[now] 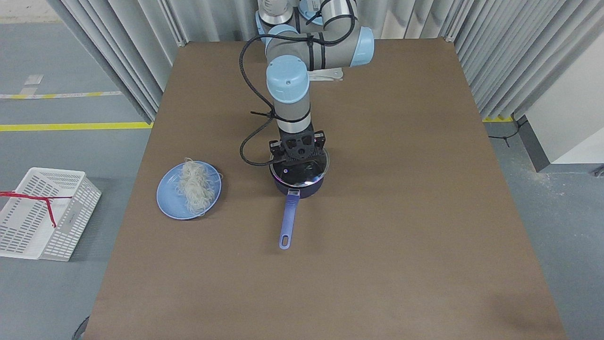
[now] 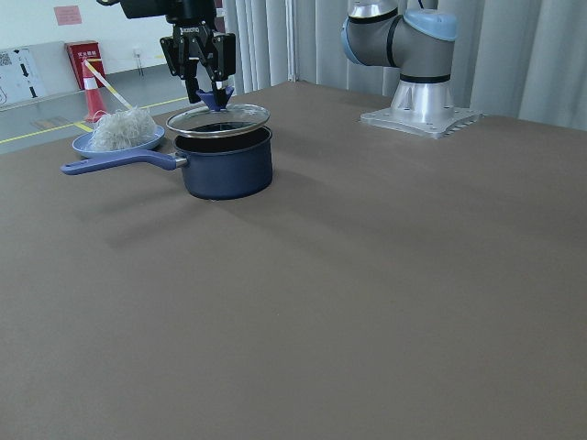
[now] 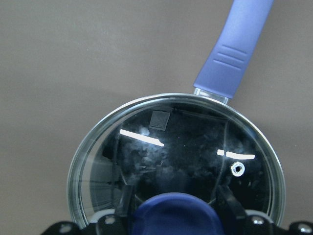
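My gripper is shut on the blue knob of the glass lid. In the left view the lid hangs slightly raised and tilted over the blue saucepan, with the dark interior showing below it. The pan's handle points toward the front of the table; its middle and the base of my fingers are partly hidden by the arm in the front view.
A blue plate of white noodles lies left of the pan on the brown table. The table's right half and front are clear. A white basket stands on the floor at left.
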